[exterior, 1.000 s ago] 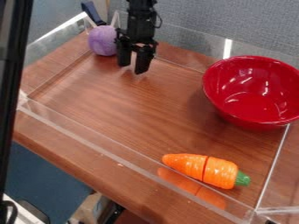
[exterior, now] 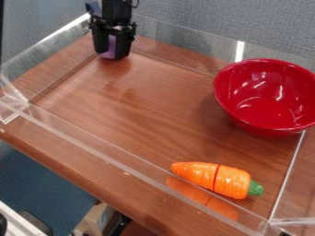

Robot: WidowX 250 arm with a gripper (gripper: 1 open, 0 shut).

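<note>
At the back left of the wooden board, my black gripper (exterior: 113, 39) is down over a purple object (exterior: 118, 52), which is mostly hidden behind its fingers. Whether the fingers are closed on it I cannot tell. An orange toy carrot (exterior: 212, 175) with a green top lies at the front right.
A red bowl (exterior: 264, 92) stands at the right. A clear low wall (exterior: 123, 162) surrounds the board. The middle of the board is clear.
My gripper has moved left onto the purple object, which is now largely hidden by it. The carrot and bowl have not moved.
</note>
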